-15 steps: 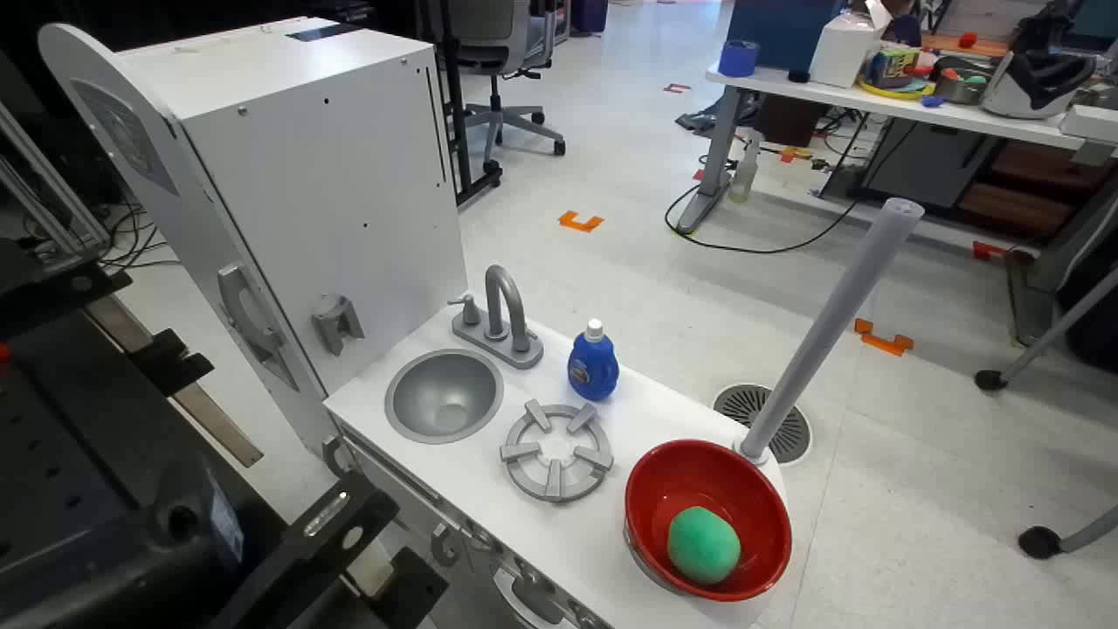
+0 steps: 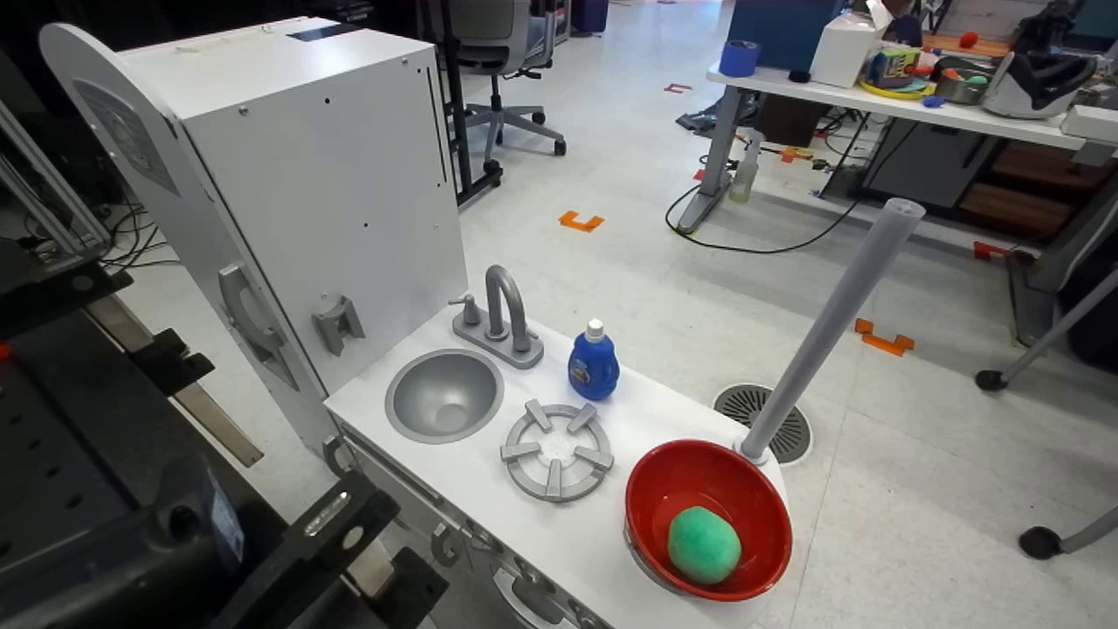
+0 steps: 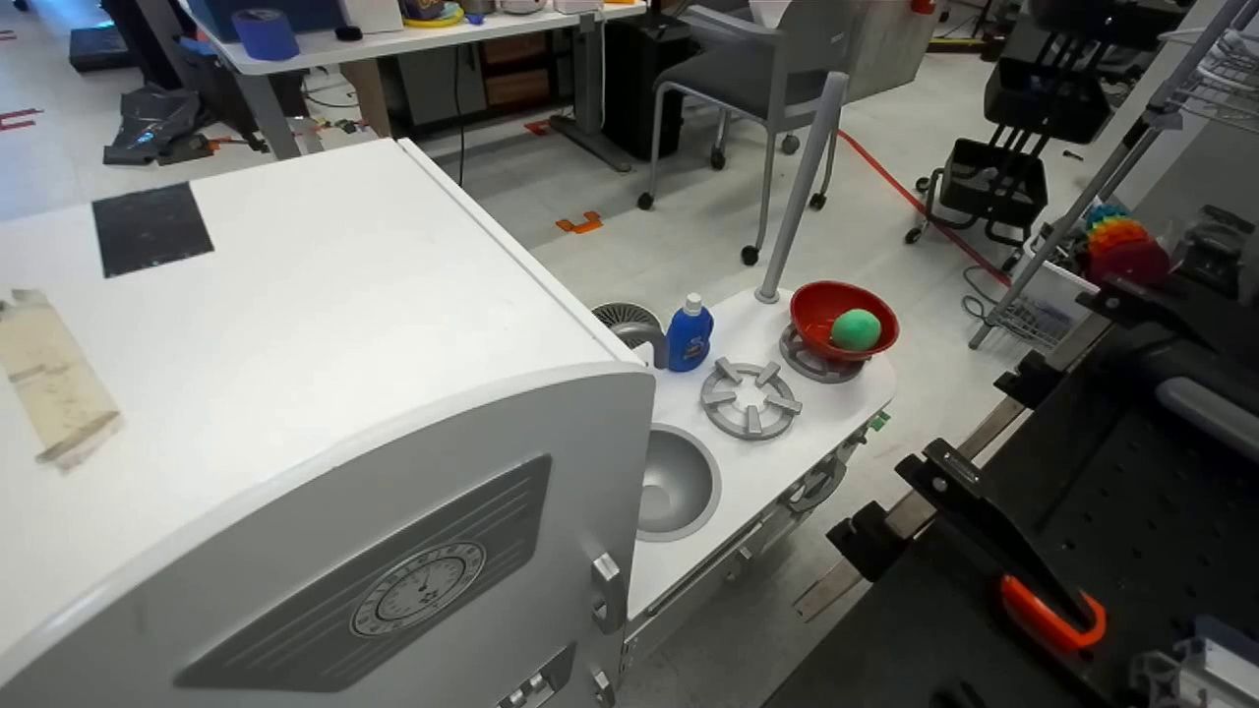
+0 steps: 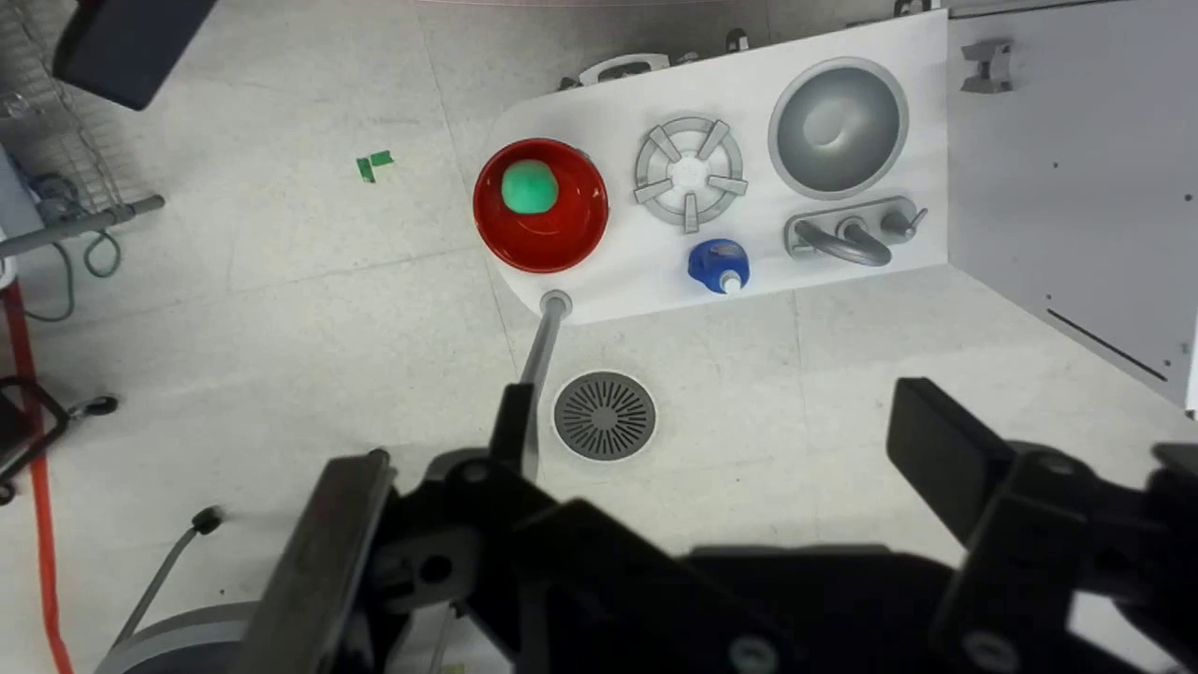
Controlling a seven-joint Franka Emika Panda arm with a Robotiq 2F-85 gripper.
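Note:
My gripper stands open in the wrist view, its two dark fingers wide apart with only floor visible between them. It is high above the toy kitchen, and neither exterior view shows its fingers. On the white counter [image 2: 493, 461] a red bowl [image 2: 655, 493] holds a green ball [image 2: 703, 545]. The bowl rests on a grey burner ring [image 3: 822, 365]. A blue bottle with a white cap [image 2: 594, 363] stands upright near the counter's far edge, beside the bare burner [image 2: 555, 452].
A grey sink [image 2: 445, 397] and faucet [image 2: 500, 321] sit beside the tall white cabinet [image 2: 325, 178]. At the counter's other end a grey pole [image 2: 833, 325] rises beside the bowl. The counter between bowl, burner and bottle is clear.

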